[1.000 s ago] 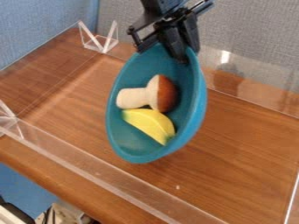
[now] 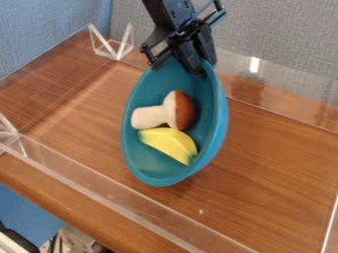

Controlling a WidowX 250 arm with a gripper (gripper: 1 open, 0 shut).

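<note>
A blue oval bowl (image 2: 158, 168) is tilted up steeply over the wooden table, its far rim raised. My gripper (image 2: 193, 61) is shut on that upper rim, coming from above. Inside the bowl lie a mushroom (image 2: 165, 112) with a brown cap and pale stem, and a yellow banana-like piece (image 2: 169, 143) below it.
The wooden table (image 2: 264, 178) is clear to the right and left of the bowl. Transparent walls or strips run along its edges, with white brackets (image 2: 113, 44) at the back left and at the left. Grey-blue padded panels stand behind.
The gripper and bowl have shifted slightly left over the last second, the contents moving with the bowl.
</note>
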